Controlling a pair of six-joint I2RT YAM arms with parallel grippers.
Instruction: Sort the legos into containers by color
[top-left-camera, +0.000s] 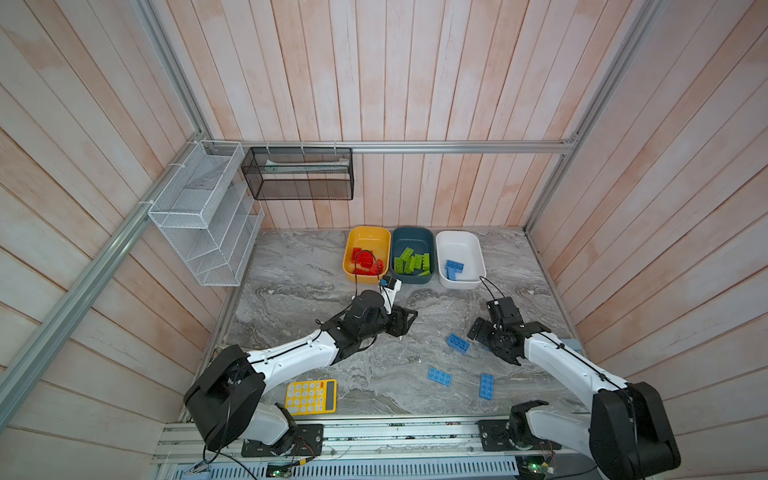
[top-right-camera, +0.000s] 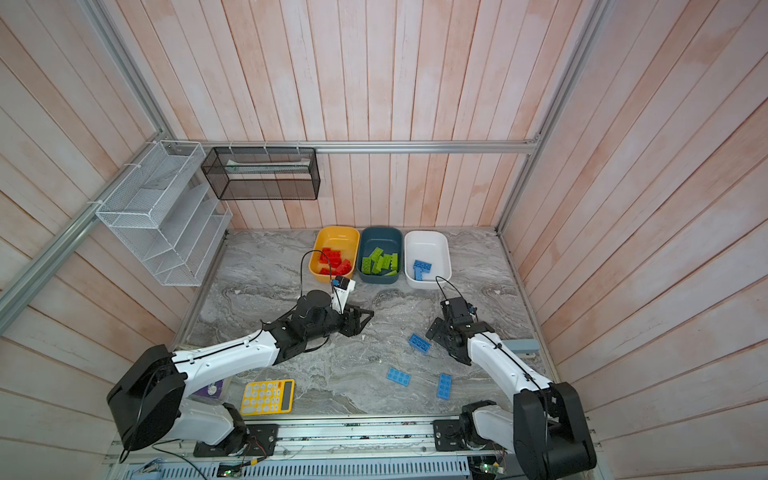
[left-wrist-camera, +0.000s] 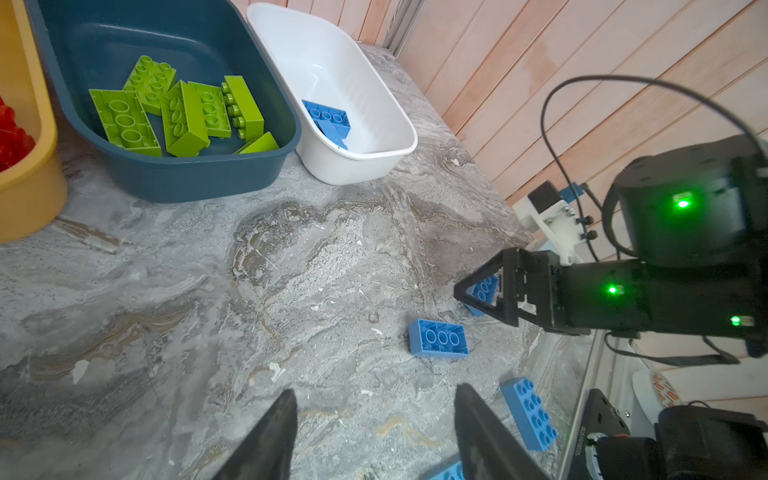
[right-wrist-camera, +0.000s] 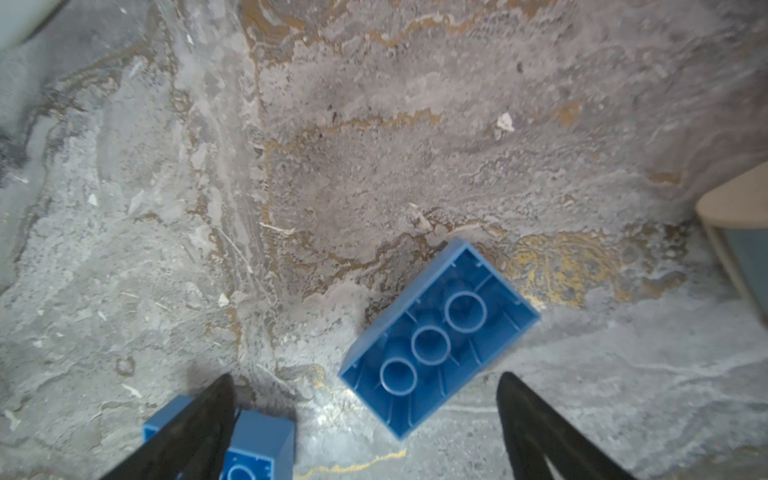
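In the right wrist view an upturned blue brick (right-wrist-camera: 436, 340) lies between the spread fingers of my right gripper, which is open just above it. A second upturned blue brick (left-wrist-camera: 440, 339) rests to its left. Two more blue bricks, one (top-left-camera: 439, 375) in front and one (top-left-camera: 486, 386) at front right, lie studs up. My left gripper is open and empty over the table's middle. The yellow bin (top-left-camera: 352, 237) holds red bricks (top-right-camera: 334, 260), the dark teal bin (top-right-camera: 380, 232) green bricks (left-wrist-camera: 184, 118), the white bin (top-left-camera: 461, 237) two blue bricks (left-wrist-camera: 328, 120).
A yellow calculator (top-left-camera: 308, 397) lies at front left. A pale blue-grey object (top-right-camera: 521, 345) sits at the right edge, beside the right arm. Bare marble table (left-wrist-camera: 320, 240) lies between the bins and the loose bricks.
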